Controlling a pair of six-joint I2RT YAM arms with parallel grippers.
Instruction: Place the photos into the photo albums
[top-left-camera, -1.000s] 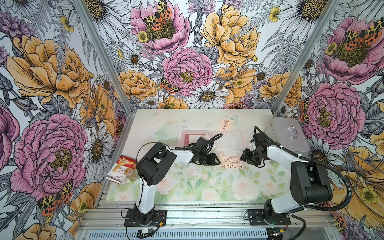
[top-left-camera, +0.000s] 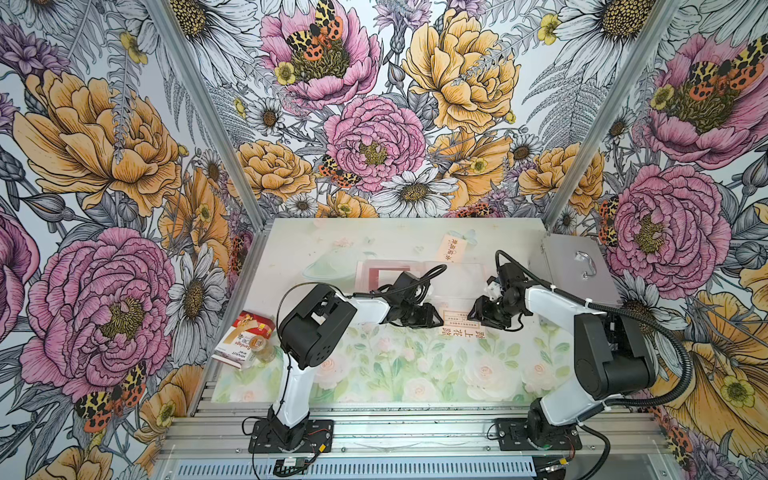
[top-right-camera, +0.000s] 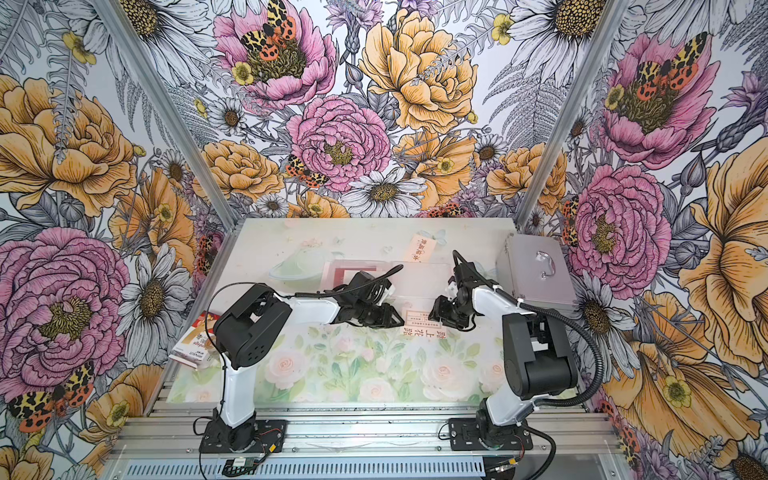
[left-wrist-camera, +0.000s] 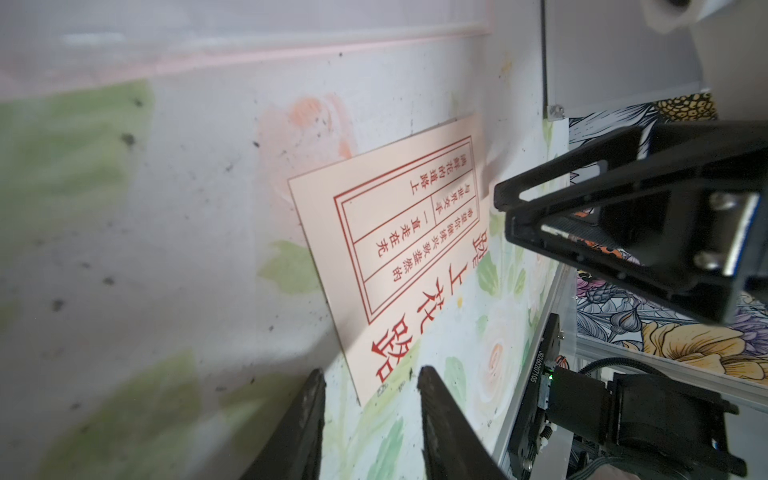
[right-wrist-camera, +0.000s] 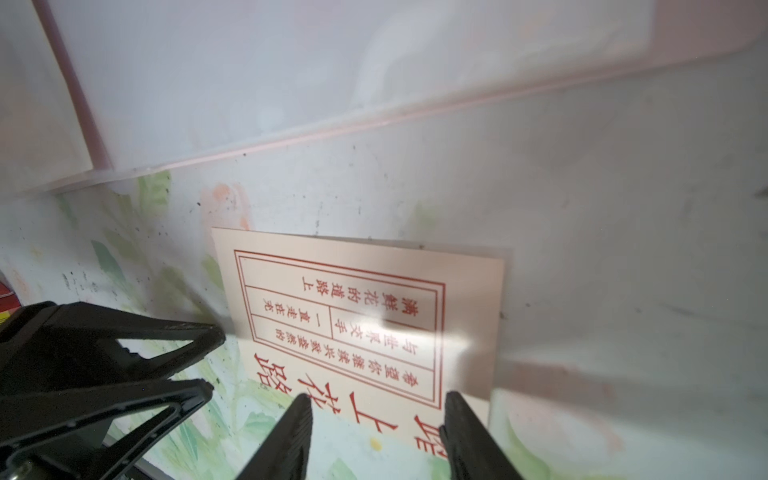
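A cream photo card with red lettering lies on the floral table in front of an open, pale pink album with clear pockets. My left gripper is low at the card's left end, open with nothing between its fingers. My right gripper hovers over the card from the other side, open and empty, its fingertips over the card's lettered edge. A second card lies behind the album.
A grey box with a handle stands at the right edge. A red and white packet lies at the far left. The table's front strip is clear.
The right arm has swung left and raised its forearm, bringing that gripper closer to the left one over the card. The left gripper has shifted only slightly.
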